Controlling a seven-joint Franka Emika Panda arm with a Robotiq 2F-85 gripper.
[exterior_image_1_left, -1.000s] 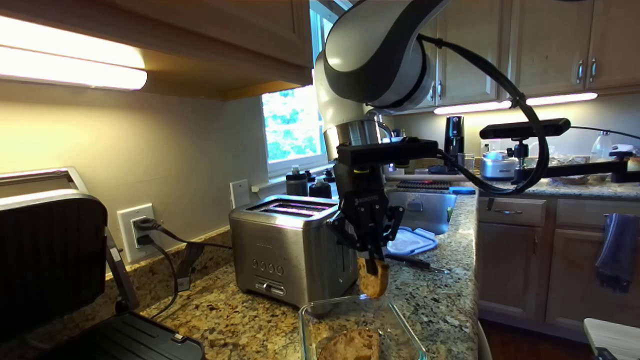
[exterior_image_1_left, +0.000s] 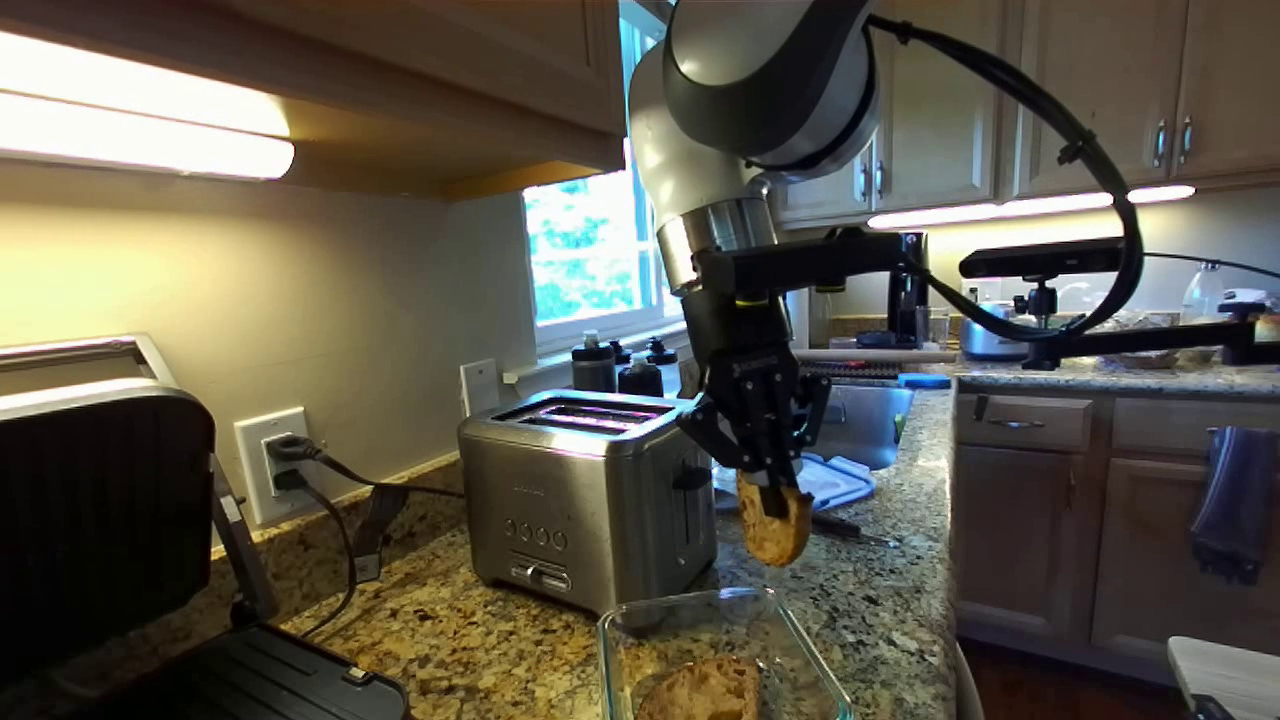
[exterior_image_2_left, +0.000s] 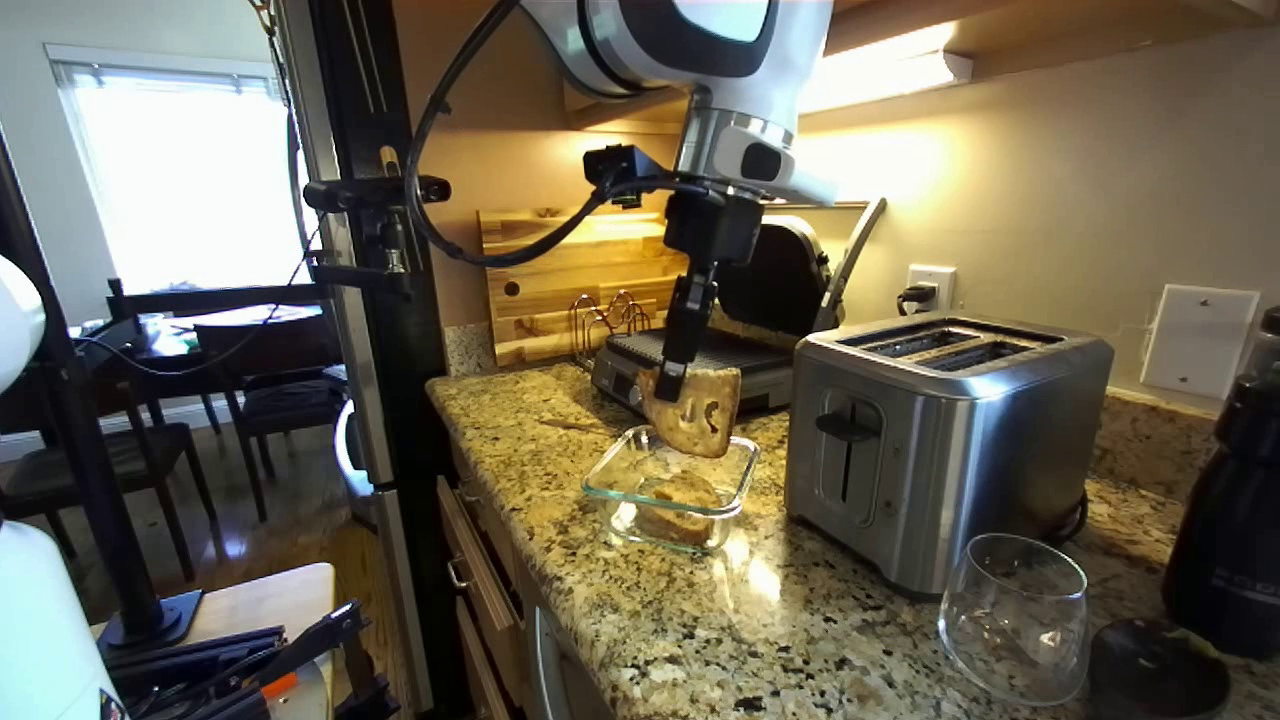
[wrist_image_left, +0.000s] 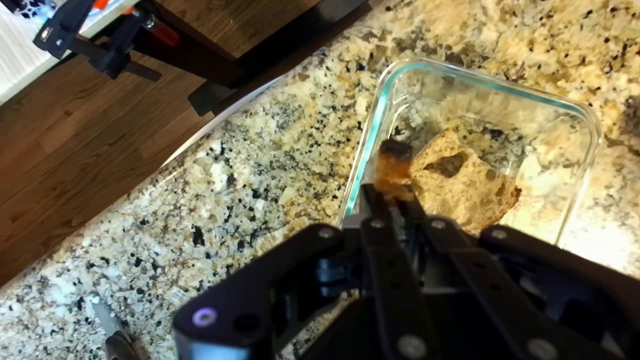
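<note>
One slice of bread (exterior_image_2_left: 698, 414) hangs upright from my gripper (exterior_image_2_left: 674, 382), which is shut on its upper edge. In exterior view 1 the held slice (exterior_image_1_left: 771, 534) is above the counter beside the toaster (exterior_image_1_left: 576, 504), clear of the glass dish (exterior_image_1_left: 806, 636). The wrist view shows only a blurred, browned edge of the held slice (wrist_image_left: 393, 169) beyond the fingertips. A second bread slice (wrist_image_left: 465, 186) lies inside the glass dish (wrist_image_left: 510, 90). The steel toaster (exterior_image_2_left: 948, 444) has two slots on top, and no bread shows in them.
An open grill press (exterior_image_2_left: 768, 324) stands behind the dish, near wooden boards (exterior_image_2_left: 576, 264). A drinking glass (exterior_image_2_left: 1014, 624) sits in front of the toaster. A knife (exterior_image_1_left: 846, 528) and a blue-white lid (exterior_image_1_left: 840, 480) lie on the counter towards the sink.
My gripper has risen and moved to the right in exterior view 1, carrying the bread slice away from the dish's rim. The dish and the slice in it have stayed put.
</note>
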